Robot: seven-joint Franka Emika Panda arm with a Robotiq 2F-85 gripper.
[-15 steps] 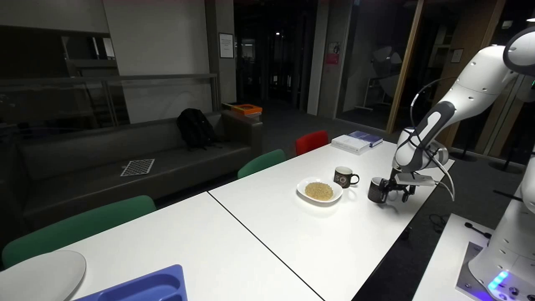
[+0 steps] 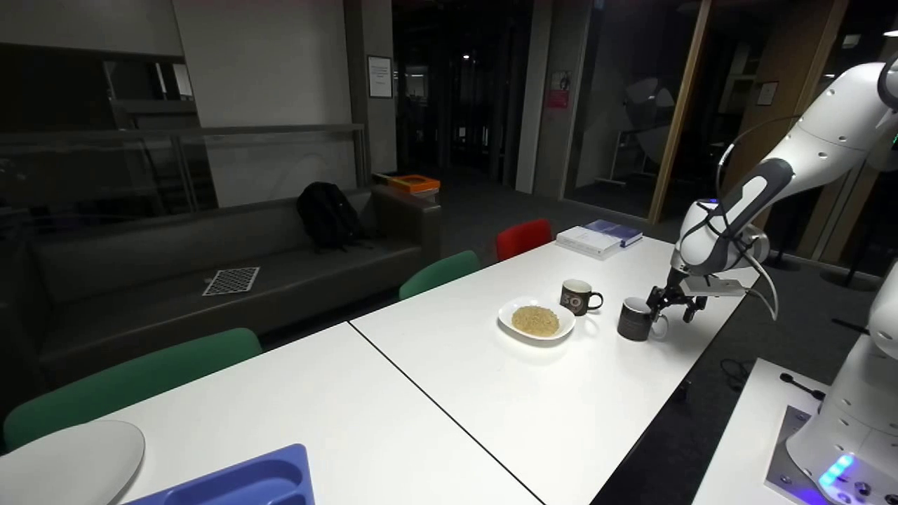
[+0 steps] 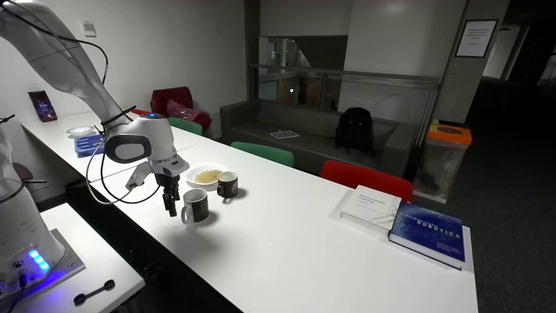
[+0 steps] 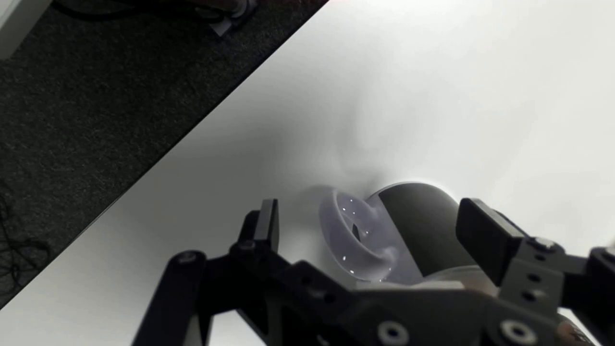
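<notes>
A dark mug with a pale handle stands upright on the white table, near its front edge. My gripper is open just beside it, on the handle side. In the wrist view, one of the spread fingers is left of the handle and the other is over the mug's dark body. Nothing is clamped between them; whether a finger touches the mug cannot be told. A second dark mug, marked with a number, is upright farther back beside a white plate of grain.
Two books, one white and one blue, lie at the table's far end. A blue tray and a pale round plate are at the other end. Open tabletop lies between the mugs and the books.
In exterior view 1, my gripper has shifted slightly back and to the right, uncovering more of the near mug and its handle. The mugs and plate have not moved.
</notes>
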